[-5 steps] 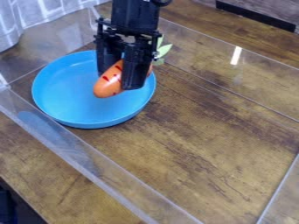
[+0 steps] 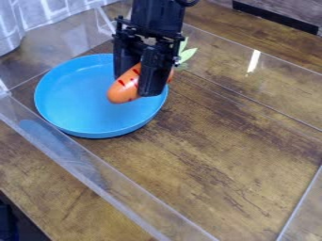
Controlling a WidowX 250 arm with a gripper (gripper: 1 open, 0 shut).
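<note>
My black gripper (image 2: 142, 71) reaches down from the top of the camera view over a blue plate (image 2: 75, 110), shut on an orange carrot (image 2: 123, 88). The carrot is held at a slant above the right part of the plate, its green leafy top (image 2: 184, 54) showing behind the gripper to the upper right. The gripper hides the middle of the carrot.
A wooden table (image 2: 220, 160) fills the right and bottom of the view, mostly clear. Transparent edging runs along the lower left, and a clear plastic piece lies at the top left.
The gripper and carrot have shifted very slightly over the last second, with the carrot's tip a little higher. The plate has not visibly moved.
</note>
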